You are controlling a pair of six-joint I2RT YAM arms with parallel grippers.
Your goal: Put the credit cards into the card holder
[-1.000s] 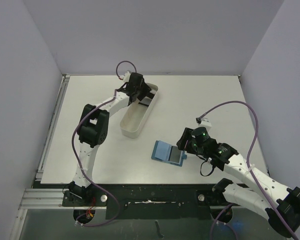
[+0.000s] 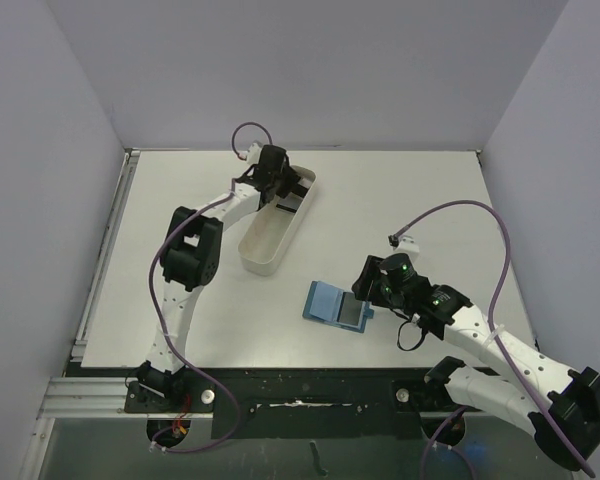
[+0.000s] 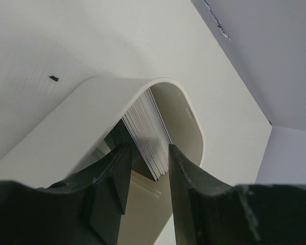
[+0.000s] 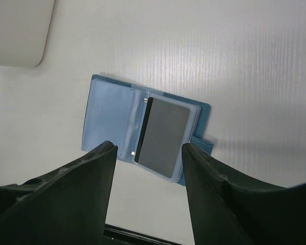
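Note:
A white oblong container (image 2: 265, 245) at the back holds a stack of thin cards (image 3: 149, 130) at its far end, seen close up in the left wrist view. My left gripper is over that end, part open, its fingertips at the cards' face; whether it grips any I cannot tell. The blue card holder (image 4: 107, 115) lies open on the table, a grey panel on its right half. My right gripper hangs open above it, empty.
White walls surround the table (image 2: 410, 185) at back and sides. The table is clear right of the container and at the left front.
My left arm has shifted very slightly at the container's far end. The right arm has sunk very slightly; the card holder looks unmoved.

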